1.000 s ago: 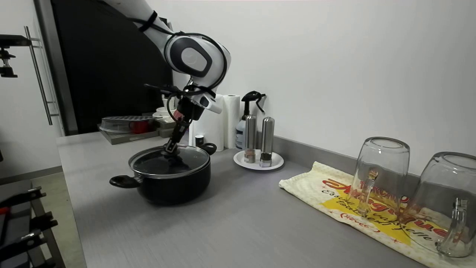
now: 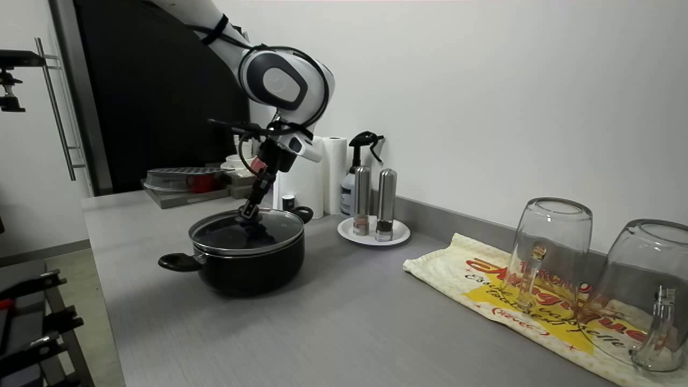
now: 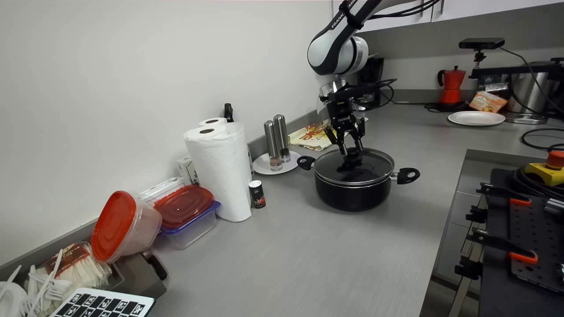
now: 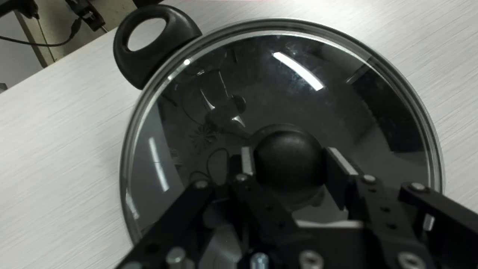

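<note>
A black two-handled pot (image 2: 251, 270) stands on the grey counter, one handle toward the counter's front edge. Its glass lid (image 3: 370, 164) with a metal rim rests on the pot, roughly level and covering it. In the wrist view the lid's round black knob (image 4: 289, 157) sits between the finger pads, one on each side. My gripper (image 3: 351, 150) comes down from above and is shut on that knob. The wrist view shows one pot handle (image 4: 154, 42) beyond the lid; the pot's body is hidden under the lid there.
Two mills on a white plate (image 2: 400, 235) stand near the wall. Paper towel rolls (image 3: 224, 174) and a small dark shaker (image 3: 257, 194) are close by. Upturned glass jugs (image 2: 548, 258) sit on a cloth (image 2: 445, 267). Counter in front of the pot is clear.
My gripper and the lid have shifted very slightly to the right in the first exterior view, the lid lying more squarely over the pot. The pot itself has stayed in place.
</note>
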